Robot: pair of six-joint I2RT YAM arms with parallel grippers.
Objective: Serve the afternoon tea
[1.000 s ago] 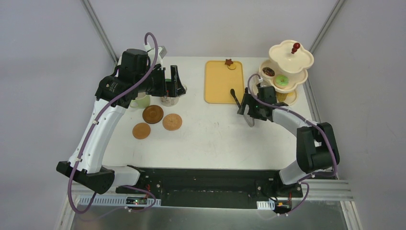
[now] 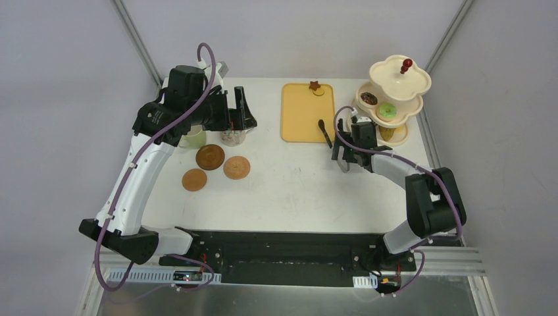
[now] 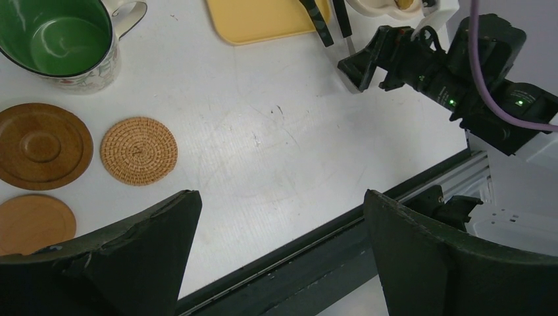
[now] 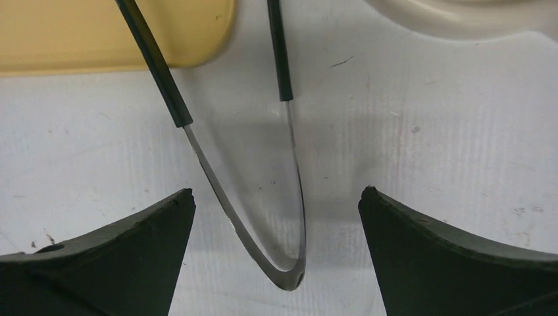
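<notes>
Metal tongs with black handle ends (image 4: 161, 76) lie on the white table by the yellow tray (image 2: 299, 118), their bent end toward the front. Over them is my right gripper, open; the tongs' bent end shows between its fingers, not gripped. My left gripper hangs open and empty on the left side, near a patterned cup (image 3: 95, 74) with a green inside. The tray holds a dark star-shaped piece (image 2: 314, 85) and a yellowish round piece (image 2: 319, 92). On the tiered stand (image 2: 391, 82) are a chocolate donut (image 2: 368, 98) and a green donut (image 2: 387, 110).
A pale green cup (image 2: 195, 138) is partly covered by the left arm. Below it lie a dark wooden saucer (image 2: 210, 157), a woven coaster (image 2: 237, 167) and a tan coaster (image 2: 194, 179). The table's middle and front are clear.
My right gripper turned somewhat over the tongs. My left arm has hardly moved.
</notes>
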